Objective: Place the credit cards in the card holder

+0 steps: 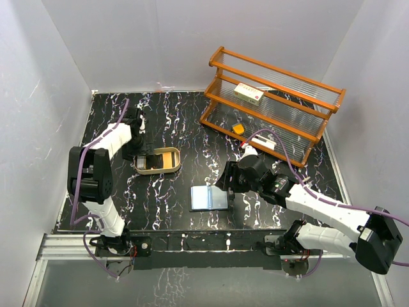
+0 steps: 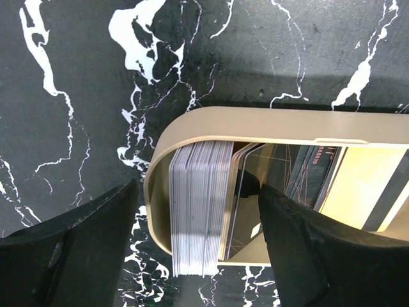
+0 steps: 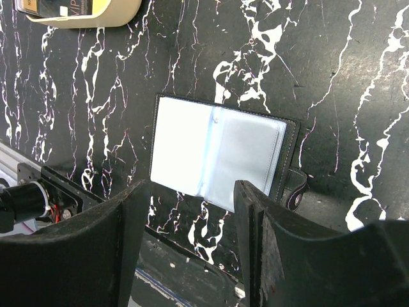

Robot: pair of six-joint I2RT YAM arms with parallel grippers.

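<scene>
A beige box holds a stack of cards at its left end, with darker cards and yellow ones beside it. My left gripper is open over that end, its fingers either side of the white-edged stack. The open card holder, with clear sleeves, lies flat near the front edge. My right gripper hangs above it, part open with nothing seen between its fingers.
A wooden rack stands at the back right, holding a white box and small items. The table between the beige box and the rack is clear.
</scene>
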